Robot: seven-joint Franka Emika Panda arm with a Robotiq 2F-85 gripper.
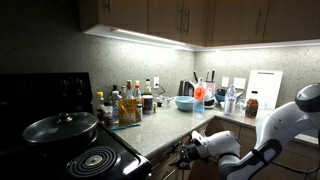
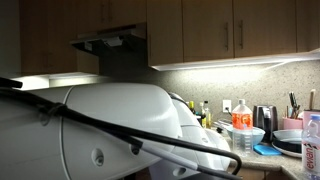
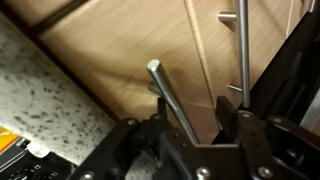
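My gripper is low in front of the wooden cabinet fronts [image 3: 115, 40], below the counter. In the wrist view its dark fingers stand apart. A round metal bar handle [image 3: 170, 97] runs slantwise between them, closer to the left finger; whether either finger touches it is unclear. A second bar handle [image 3: 243, 55] is to the right, on the neighbouring front. In the first exterior view the gripper [image 1: 179, 160] shows small and dark at the cabinets beneath the counter edge. The second exterior view has the white arm [image 2: 125, 125] across it, with the gripper hidden.
The speckled countertop [image 3: 35, 95] borders the left of the wrist view. Bottles [image 1: 128, 103], a light-blue bowl [image 1: 184, 103] and a large clear bottle [image 1: 199, 99] stand on the counter. A stove with a lidded pan [image 1: 60, 127] is at the left.
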